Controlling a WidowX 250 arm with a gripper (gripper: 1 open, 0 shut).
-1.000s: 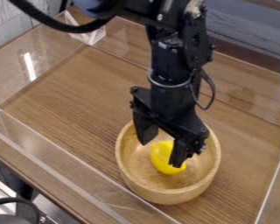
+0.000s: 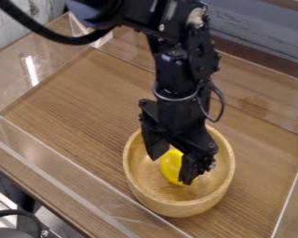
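Observation:
A yellow object (image 2: 170,165) lies in a light wooden bowl (image 2: 169,202) at the lower middle of the view. My black gripper (image 2: 179,153) hangs open down inside the bowl, with its fingers around and over the yellow object, which it partly hides. Whether the fingers touch it cannot be seen.
The wooden tabletop (image 2: 64,112) is clear to the left of the bowl and behind it. A raised clear edge runs along the lower left, with cables beyond it. A wall or ledge stands at the back.
My gripper has moved slightly lower over the yellow object, covering more of it. The bowl is in about the same place.

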